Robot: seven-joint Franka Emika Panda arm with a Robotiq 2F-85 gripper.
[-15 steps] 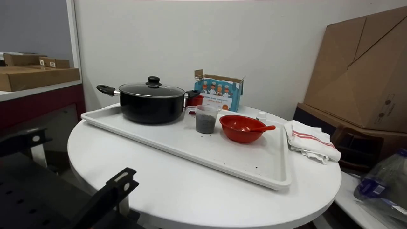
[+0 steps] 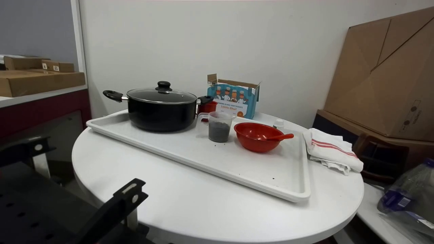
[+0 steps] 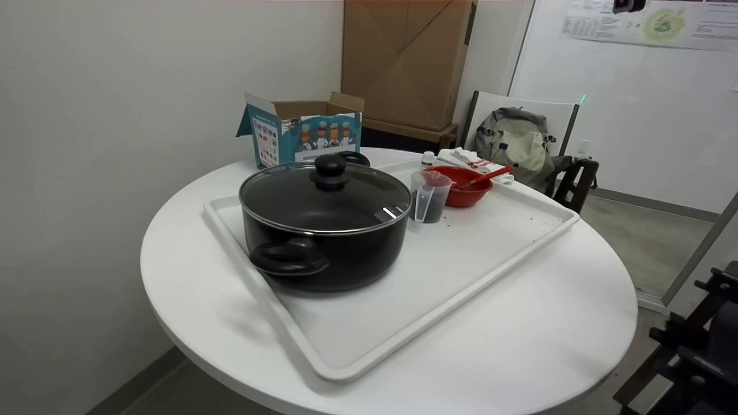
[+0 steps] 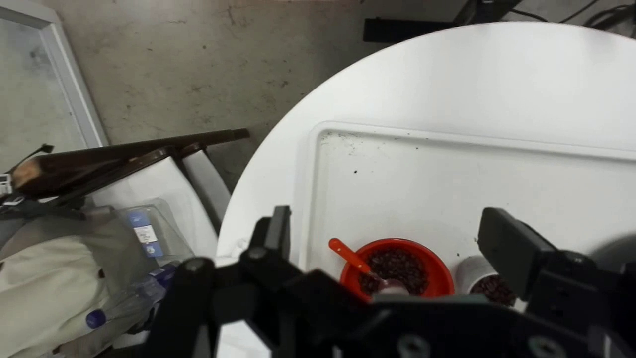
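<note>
In the wrist view my gripper stands open high above the table, its two fingers wide apart and nothing between them. Below it, a red bowl (image 4: 439, 271) holds dark beans and a spoon with a red-orange handle (image 4: 344, 251). The gripper's body hides part of the bowl. To the bowl's right in that view is a clear measuring cup (image 4: 471, 272), with dark beans inside. In exterior view 1 a black pot (image 2: 161, 116), covered by its glass lid (image 2: 142, 96), sits at the tray's left end. Neither exterior view clearly shows the gripper.
A white rimmed tray (image 2: 195, 162) carries the pot, cup and bowl. Behind stands an open blue box (image 2: 252, 106), near a red container (image 2: 208, 107). A folded striped towel (image 2: 331, 149) lies right of the tray. The tray's front half is mostly clear.
</note>
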